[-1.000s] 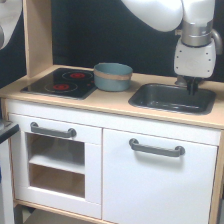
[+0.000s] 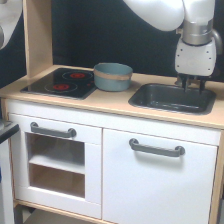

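My gripper (image 2: 192, 86) points down over the dark sink (image 2: 158, 97) at the right of the toy kitchen. Its two dark fingers seem to stand apart, and nothing shows between them. Against the dark basin and back wall their tips are hard to make out. A blue-grey pot (image 2: 113, 77) with a brownish band around it sits on the counter between the black stovetop (image 2: 62, 83) and the sink, well to the left of my gripper.
Below the counter, a cabinet door with a dark handle (image 2: 157, 148) is on the right and an oven with a dark handle (image 2: 53, 131) on the left; both look closed. The wooden counter has a bare strip along its front.
My gripper's dark fingers look wider apart than before, and the gripper hangs in nearly the same place. The pot and the kitchen doors have not moved.
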